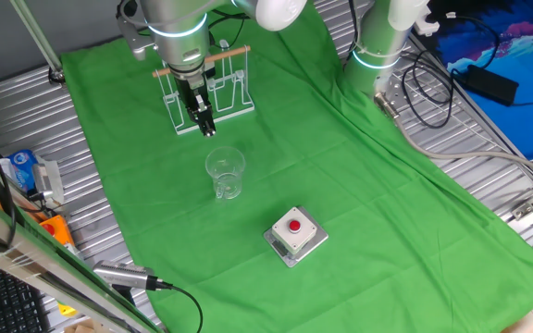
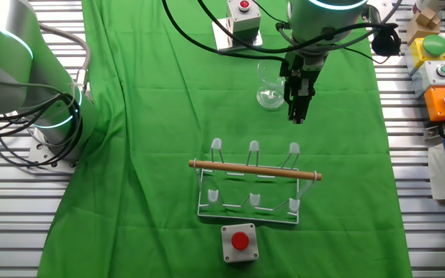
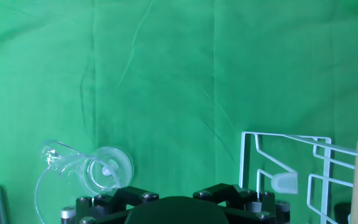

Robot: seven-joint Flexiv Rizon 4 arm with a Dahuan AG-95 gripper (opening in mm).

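Note:
A clear glass mug [image 1: 225,174] stands on the green cloth in front of the drying rack in exterior view 1. In the wrist view the mug [image 3: 107,171] is at the lower left, its handle toward the upper left. My gripper [image 1: 208,131] points down above the cloth, between mug and rack and apart from both. Its fingertips [image 3: 148,196] show a gap with nothing between them, so it looks open. The white wire rack [image 2: 247,218] with a wooden bar [image 2: 255,168] stands upright and empty. From exterior view 2, the arm and cables partly cover the mug [image 2: 270,96].
A red-button box [image 1: 294,229] sits on a metal plate beyond the mug. Another red-button box [image 2: 239,242] is beside the rack. The base of my arm [image 1: 378,46] rises from the table. Several coloured switch boxes [image 2: 431,73] line the side. Much of the cloth [image 1: 387,240] is bare.

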